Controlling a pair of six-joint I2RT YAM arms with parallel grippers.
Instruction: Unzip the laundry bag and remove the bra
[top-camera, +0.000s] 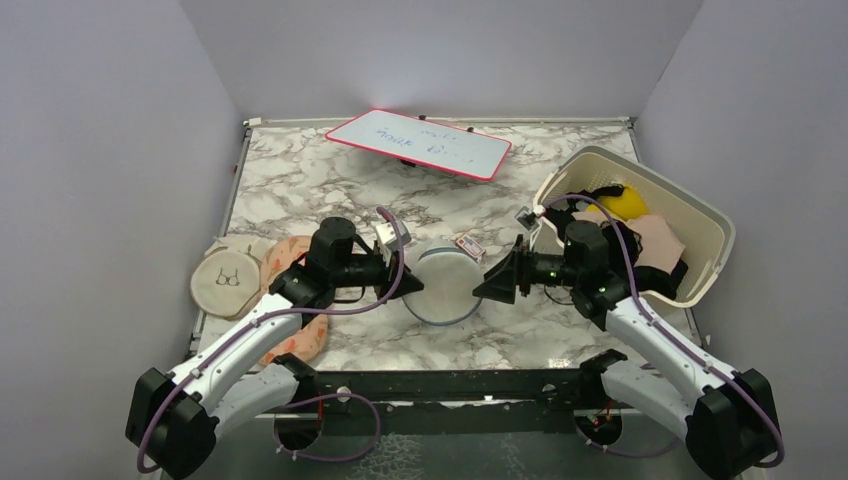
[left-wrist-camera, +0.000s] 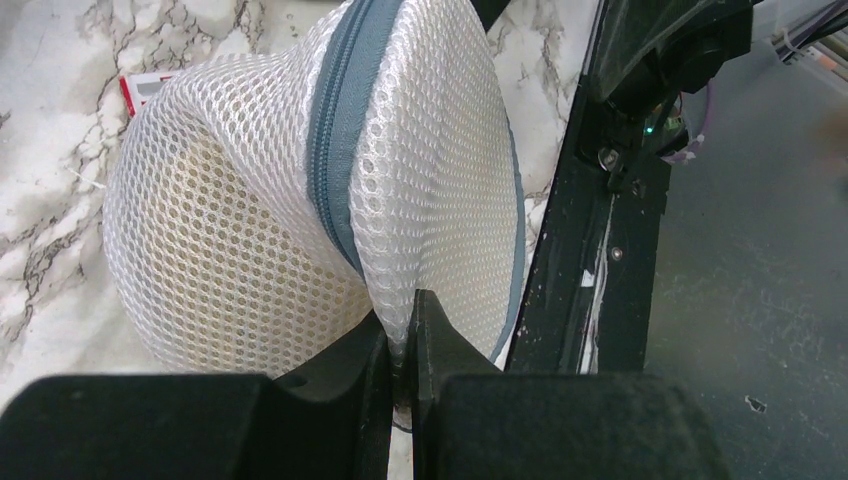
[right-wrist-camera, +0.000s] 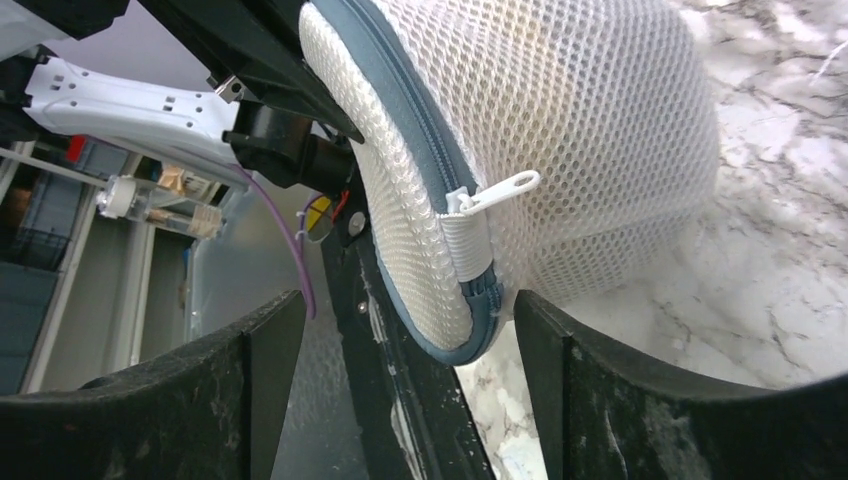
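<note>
The white mesh laundry bag (top-camera: 446, 288) with a grey-blue zipper hangs between my two grippers in the top view. In the left wrist view, my left gripper is shut on the bag's edge, pinching a gathered fold of mesh beside the zipper band (left-wrist-camera: 345, 120). My right gripper is open, its fingers on either side of the bag's near corner; one finger (right-wrist-camera: 545, 330) is close against the mesh. Above that corner, the white zipper pull (right-wrist-camera: 505, 190) sticks out from the slider. The mesh hides the bra, if it is inside.
A small red-and-white box (top-camera: 469, 247) lies just behind the bag. A basket (top-camera: 715, 235) of clothes stands right. At left lie a round bag with a bra print (top-camera: 228, 283) and orange patterned cloth (top-camera: 312, 338). A whiteboard (top-camera: 425, 140) stands behind.
</note>
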